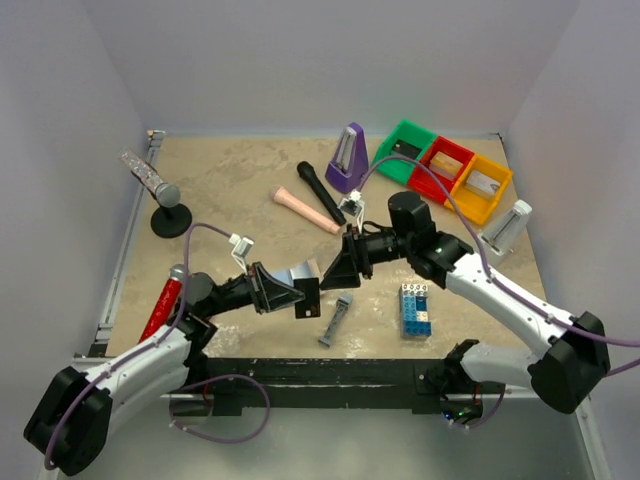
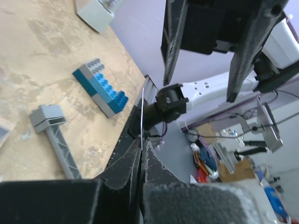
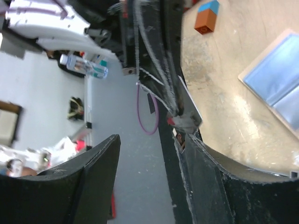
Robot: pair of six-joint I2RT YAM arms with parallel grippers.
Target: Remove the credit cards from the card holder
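Observation:
A thin dark rectangle [image 1: 307, 305], likely the card holder or a card, hangs upright from my left gripper [image 1: 284, 296], which is shut on it. In the left wrist view it shows edge-on as a thin line [image 2: 142, 119] above the shut fingertips of that gripper. My right gripper [image 1: 352, 258] stands open, up and to the right of the dark piece; in its own wrist view the fingers [image 3: 100, 163] are apart with nothing clearly between them. Whether cards remain inside cannot be told.
A light blue card-like board [image 3: 275, 70] lies beneath the arms. A grey bar [image 1: 336, 319] and blue bricks [image 1: 415, 310] lie to the right, with a pink cylinder [image 1: 306, 209] and black microphone [image 1: 319, 191] behind.

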